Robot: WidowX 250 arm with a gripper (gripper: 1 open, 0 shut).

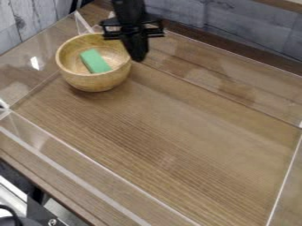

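Note:
My black gripper (133, 39) is at the top centre, just above the right rear of a wooden bowl (109, 81) at the upper left. A green block (95, 61) lies inside the bowl. Whether the gripper is open or shut is not clear at this size.
The wooden table (189, 150) is bare across the centre, right and front. A wall runs along the back right, and the table's edge shows at the lower left with dark space beyond it.

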